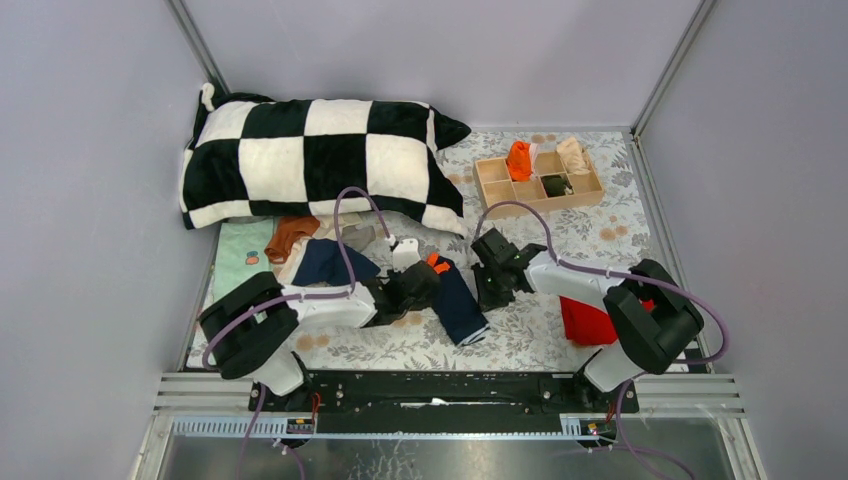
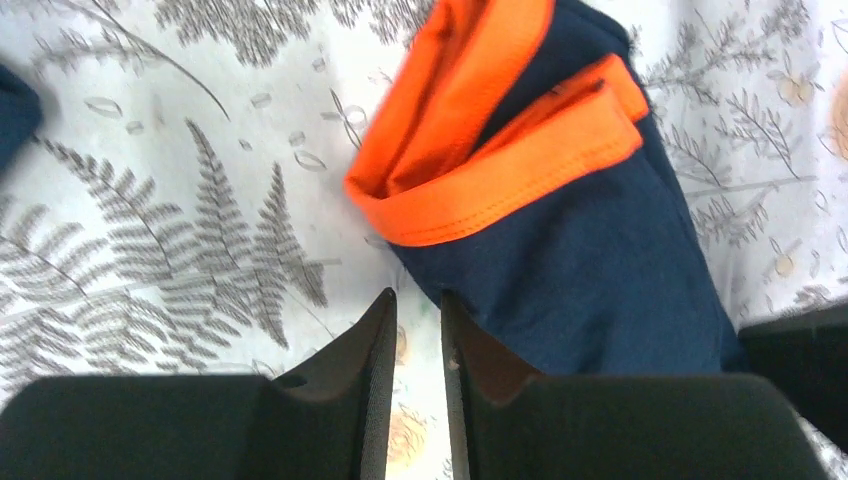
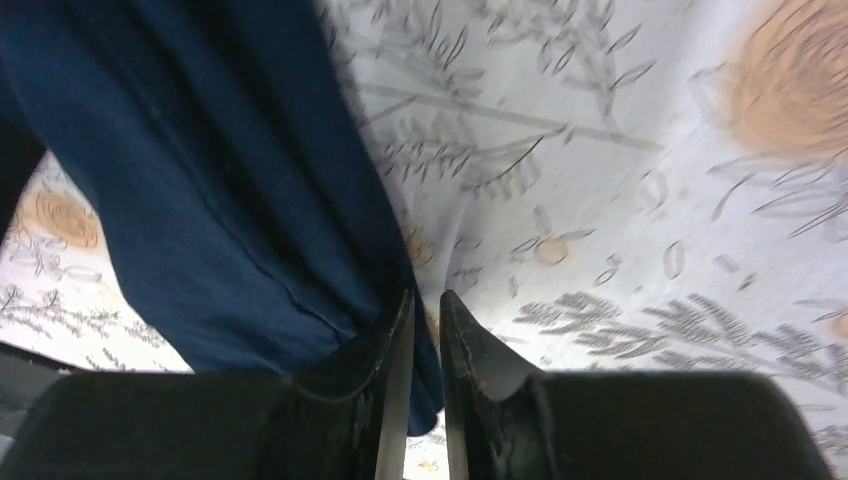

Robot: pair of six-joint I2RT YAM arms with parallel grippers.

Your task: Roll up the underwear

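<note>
The navy underwear (image 1: 456, 305) with orange waistband (image 2: 520, 170) lies folded lengthwise at the front middle of the table, slanting between my grippers. In the left wrist view, my left gripper is over its waistband end, fingertips close together at the cloth's edge. In the right wrist view, my right gripper is at the long folded edge, its fingertips close together on or just over the cloth. Whether either holds fabric is unclear.
A checkered pillow (image 1: 330, 150) fills the back left, above piled clothes (image 1: 325, 262). A wooden divider box (image 1: 538, 200) stands back right; red cloth (image 1: 582, 322) lies at the right.
</note>
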